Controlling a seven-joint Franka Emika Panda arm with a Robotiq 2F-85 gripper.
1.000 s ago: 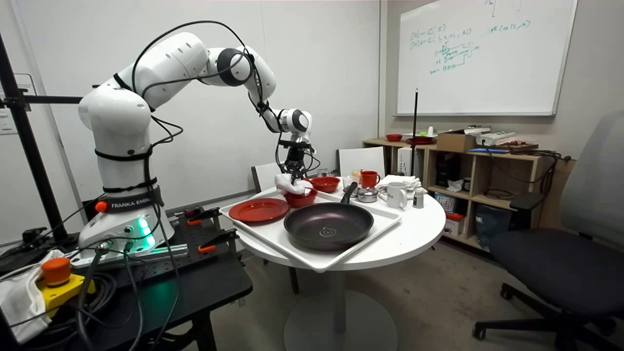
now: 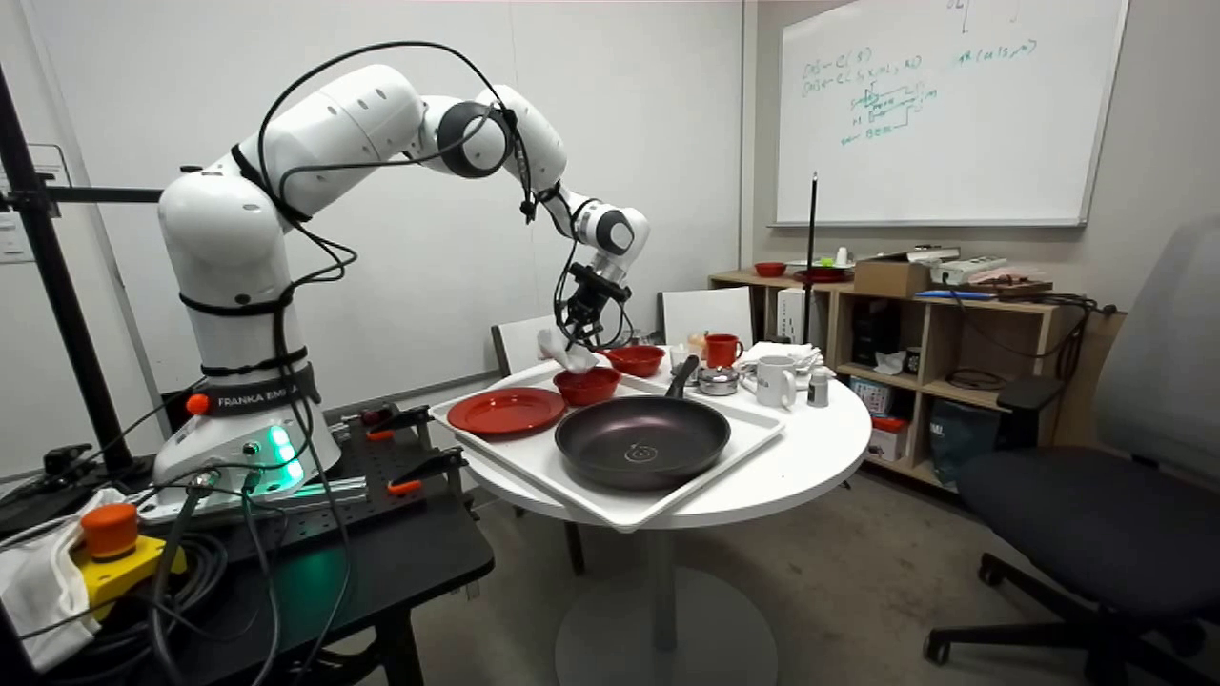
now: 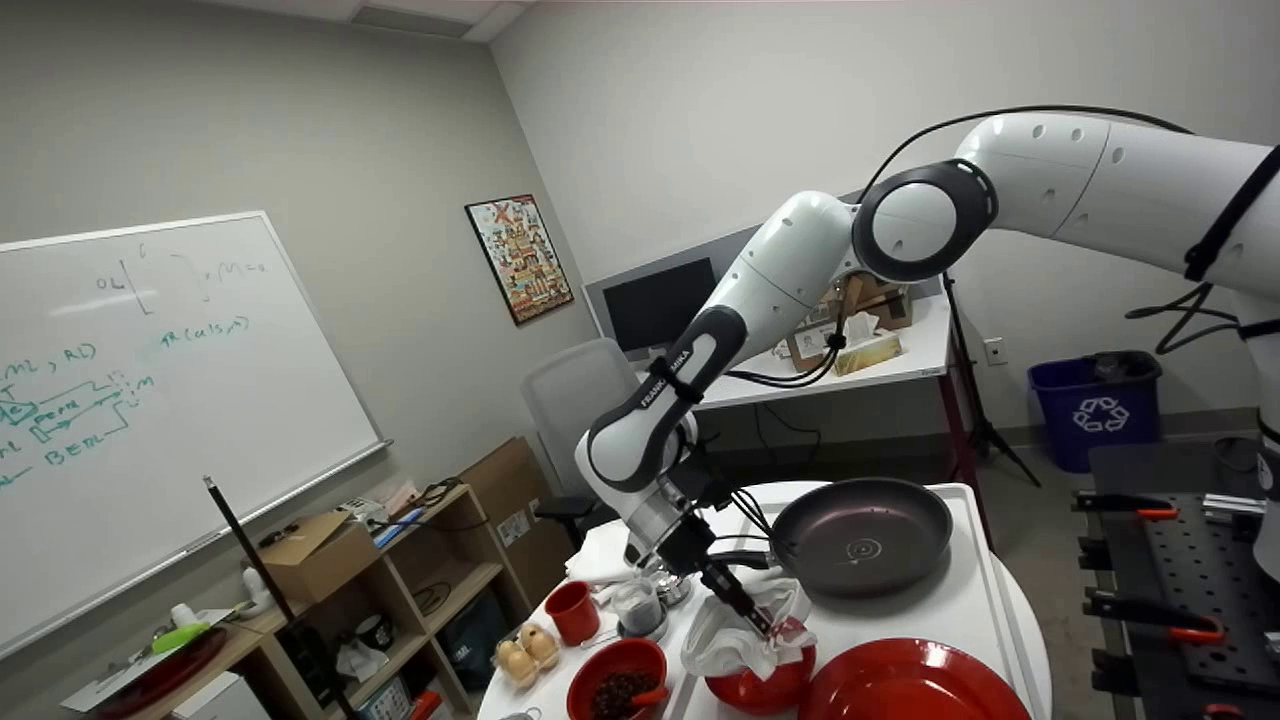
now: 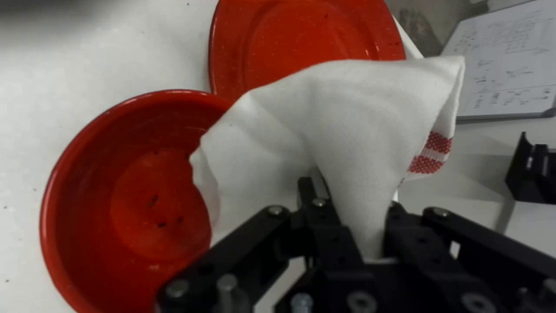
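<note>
A white cloth (image 4: 333, 120) with a red woven stripe is pinched between my gripper's (image 4: 359, 219) fingers, which are shut on it. In the wrist view the cloth bulges up past the fingertips and covers part of a red bowl's (image 4: 151, 198) right rim. Some dark specks lie in that bowl, otherwise empty where it shows. Exterior view 2 has the cloth (image 3: 732, 636) draped over the bowl's (image 3: 762, 690) far side, below my tilted gripper (image 3: 762, 624). A red plate (image 2: 506, 412) sits beside the bowl on the white tray (image 2: 618, 514).
A dark frying pan (image 2: 642, 440) fills the tray's near side, its handle pointing back. Behind are another red bowl (image 3: 618, 678) with dark contents, a red mug (image 3: 572, 610), eggs (image 3: 528, 654) and a white mug (image 2: 777, 379). Bare table shows at the near right.
My arm has reached farther right, away from its base, and the wrist has tilted. The cloth has moved with it and now hangs at a different slant by the bowl.
</note>
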